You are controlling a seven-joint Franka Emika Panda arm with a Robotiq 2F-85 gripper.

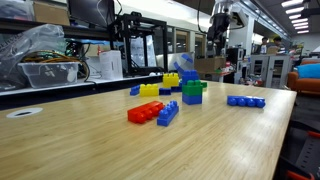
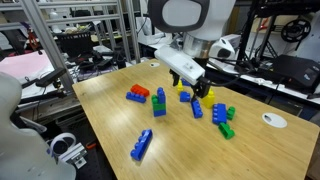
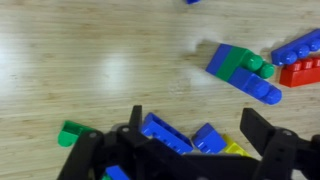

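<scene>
My gripper stands open with nothing between its fingers. In the wrist view it hangs above the table, its tips framing a blue brick and a smaller blue piece that lie below. Ahead and to the right is a stack of green and blue bricks. Exterior view 1 shows that stack upright in the middle, while the arm is high at the back. A red brick and a long blue brick lie near the stack.
A separate long blue brick lies toward the near side of the table. Yellow and green bricks are scattered with blue ones around the middle. The wooden table is otherwise bare at the front.
</scene>
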